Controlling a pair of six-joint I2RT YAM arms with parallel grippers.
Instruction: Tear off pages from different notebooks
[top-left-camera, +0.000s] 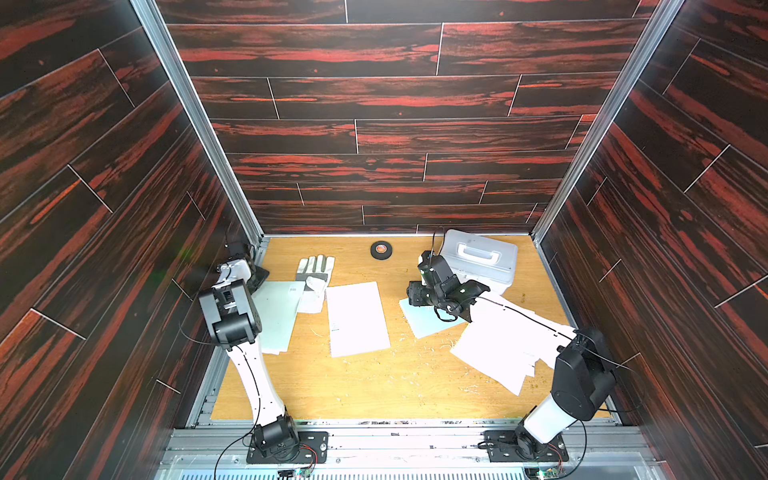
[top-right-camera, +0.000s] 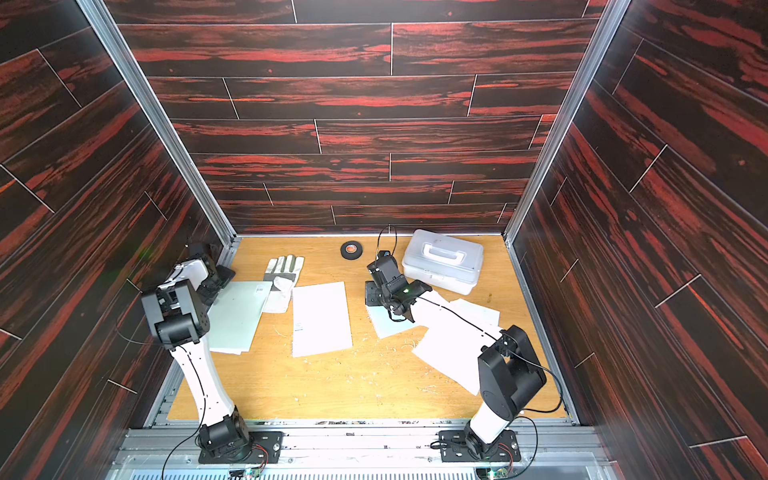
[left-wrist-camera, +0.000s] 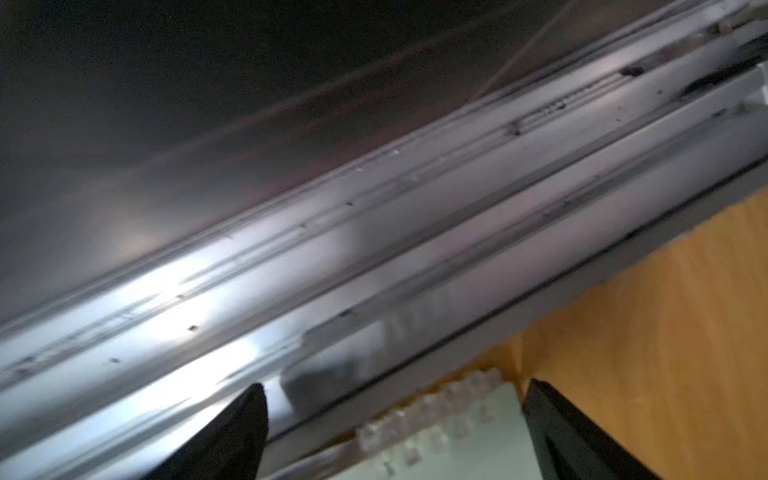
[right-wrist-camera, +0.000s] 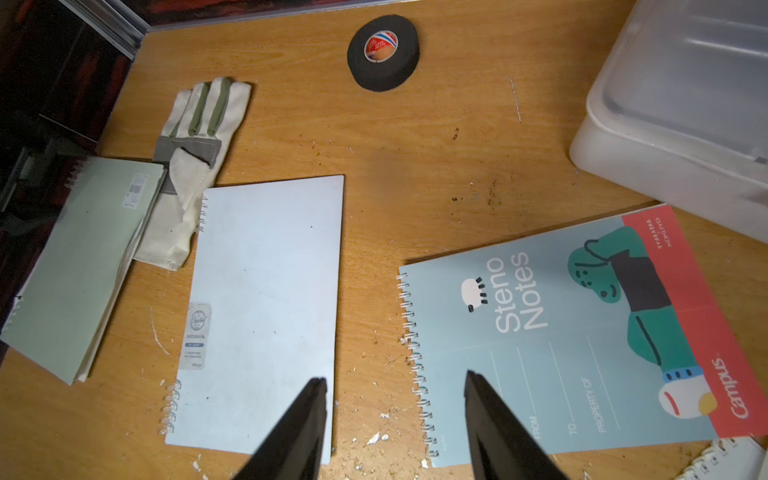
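Observation:
A pale green notebook (top-left-camera: 277, 312) lies at the far left of the table; its spiral corner (left-wrist-camera: 448, 416) shows blurred in the left wrist view. My left gripper is open at that corner, beside the metal rail, the notebook's spiral visible between its fingers. Right of it lies a white spiral notebook (right-wrist-camera: 264, 312), flat and closed. A blue Steno Notes notebook (right-wrist-camera: 552, 344) with a red band lies closed under my right gripper. The right gripper stands open above the table, its fingers apart and empty, between the white and blue notebooks.
A work glove (right-wrist-camera: 188, 168) lies beside the green notebook. Black tape (right-wrist-camera: 384, 52) and a lidded plastic box (top-left-camera: 480, 257) sit at the back. White spiral notebooks (top-left-camera: 496, 352) cover the right side. The table's front middle (top-left-camera: 376, 392) is mostly bare with scattered paper scraps.

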